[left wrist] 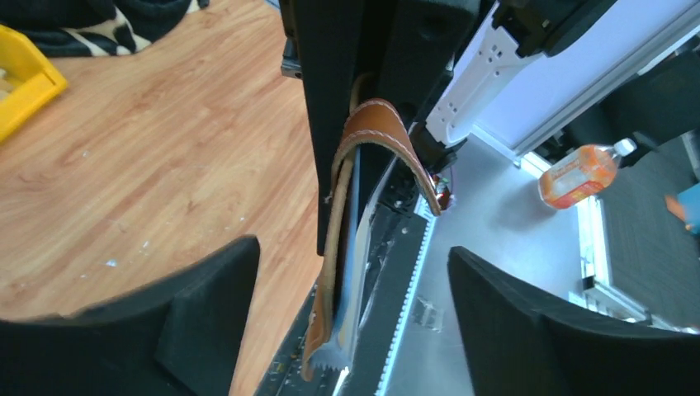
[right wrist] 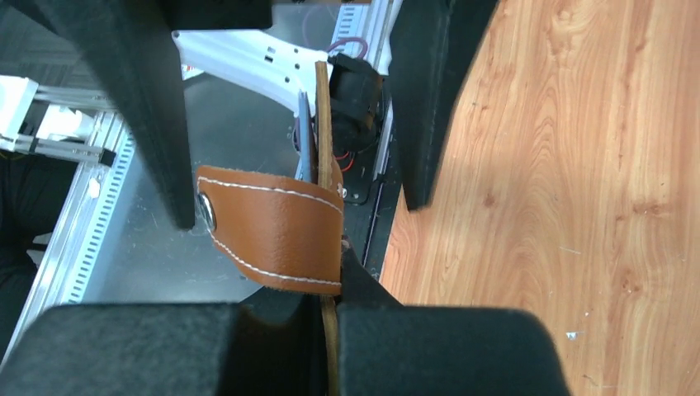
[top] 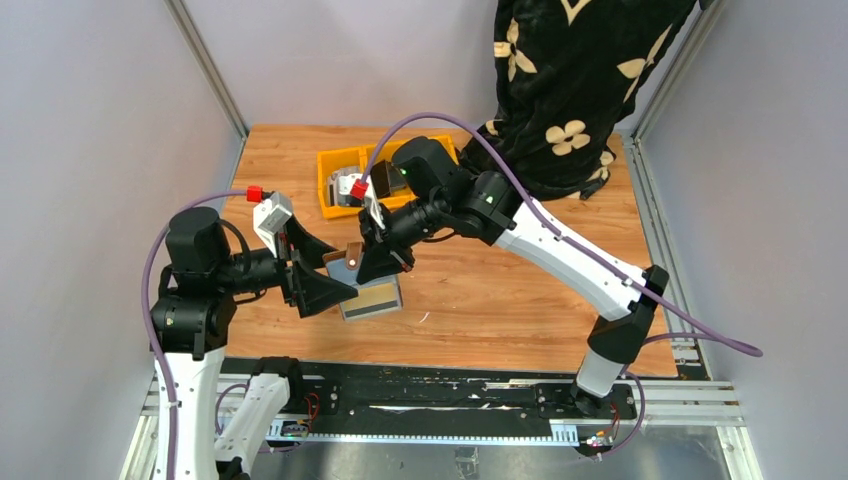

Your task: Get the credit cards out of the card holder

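The brown leather card holder (right wrist: 272, 231) hangs above the table, with my right gripper shut on it. Its snap flap (left wrist: 376, 124) curves open in the left wrist view, where the holder is seen edge-on with a blue layer and clear plastic. From above, a card (top: 372, 299) with a pale band and dark stripe shows below the right fingers. My left gripper is open; its fingers (left wrist: 206, 309) stand apart on either side of the holder. Whether other cards sit inside the holder is hidden.
A yellow divided tray (top: 327, 200) stands at the back of the table, holding cards (top: 343, 186) on the left and a dark item (top: 386, 180) beside them. A black patterned cloth (top: 590, 90) drapes at the back right. The table's right half is clear except for the cloth at the back.
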